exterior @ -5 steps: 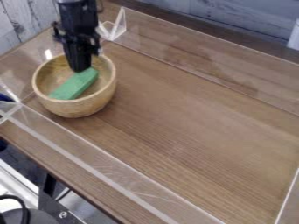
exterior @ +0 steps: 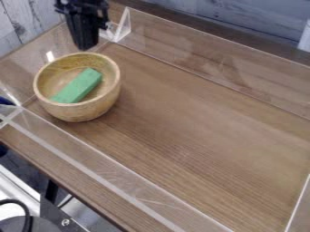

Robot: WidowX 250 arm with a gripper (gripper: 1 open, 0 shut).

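Note:
A tan round bowl [exterior: 78,105] sits at the left of the wooden table, with a green rectangular block [exterior: 79,85] lying inside it. My dark gripper [exterior: 85,43] hangs above and behind the bowl at the top left, apart from both bowl and block. It is small and blurred, so whether it is open or shut cannot be told.
The wooden table [exterior: 206,136] is clear across the middle and right. Clear plastic edging runs along its back and lower left. Dark cables lie at the bottom left corner, off the table.
My gripper rose from over the bowl to high at the back. The block stays in the bowl.

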